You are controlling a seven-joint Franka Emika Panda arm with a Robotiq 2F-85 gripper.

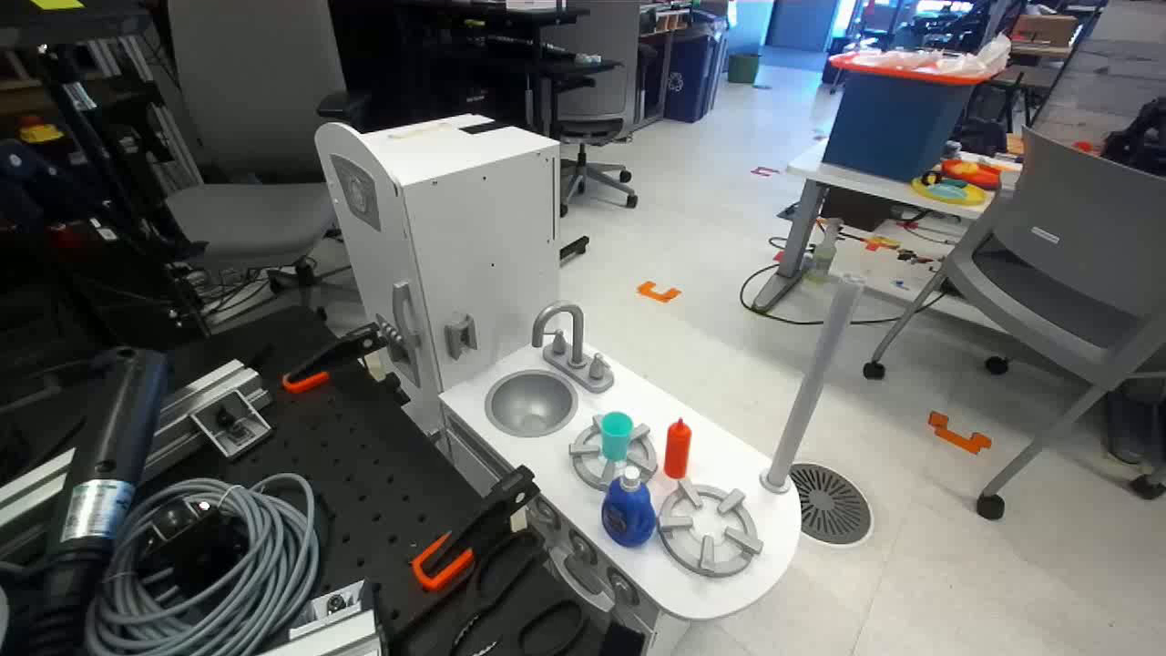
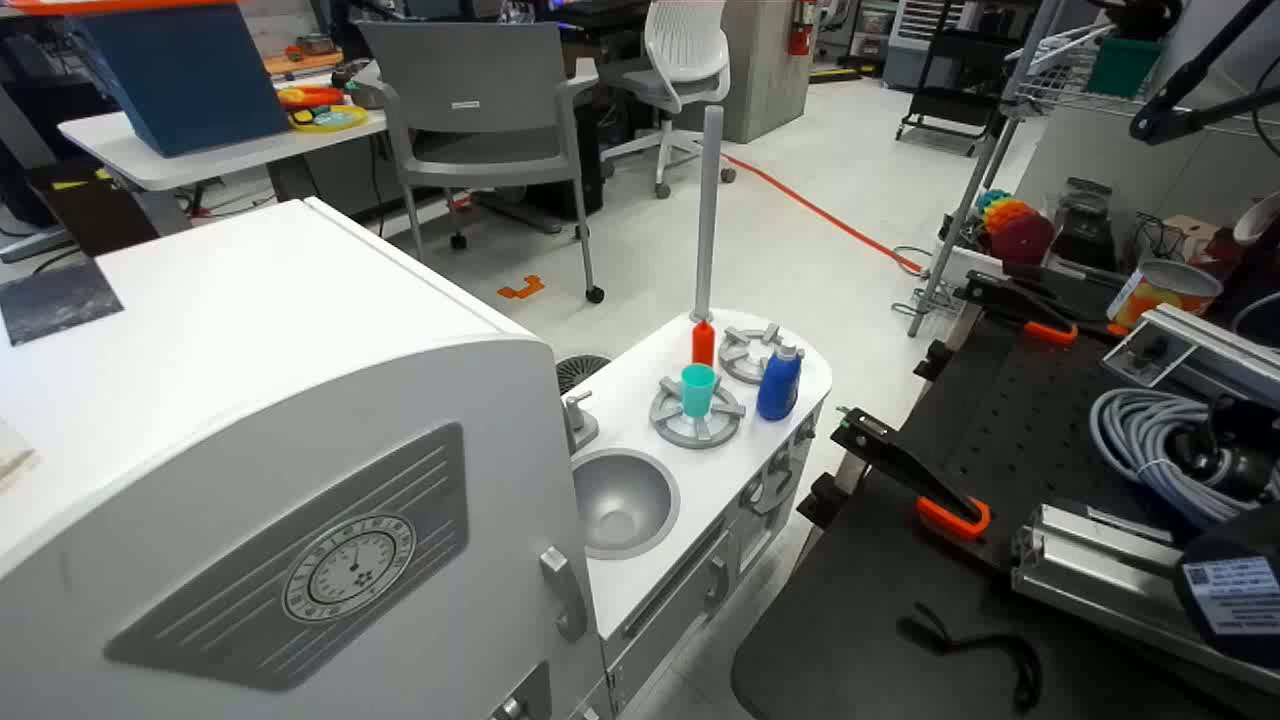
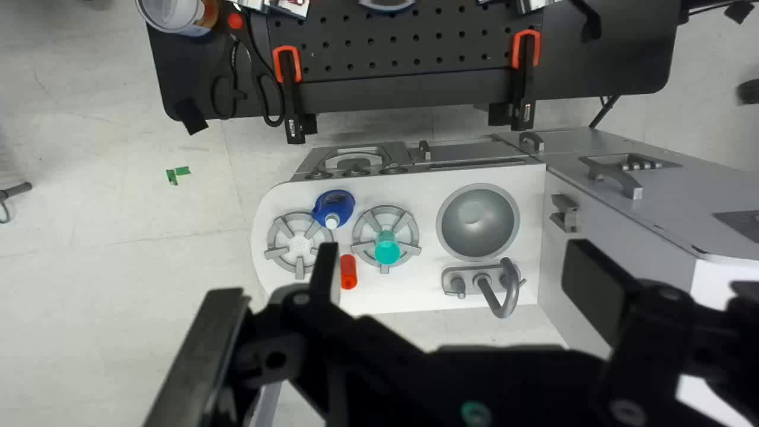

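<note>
On the white toy kitchen counter a teal cup stands on the burner closer to the sink. Beside it are a red bottle and a blue bottle, both upright. Seen from above in the wrist view, the teal cup, red bottle and blue bottle lie well below my gripper. Its fingers are wide open and hold nothing. Neither exterior view shows the fingers; a dark arm link crosses the left edge of exterior view 1.
A grey sink with a faucet sits between the burners and the tall white fridge. A grey post rises from the counter's far end. The black pegboard table bears clamps and coiled cable.
</note>
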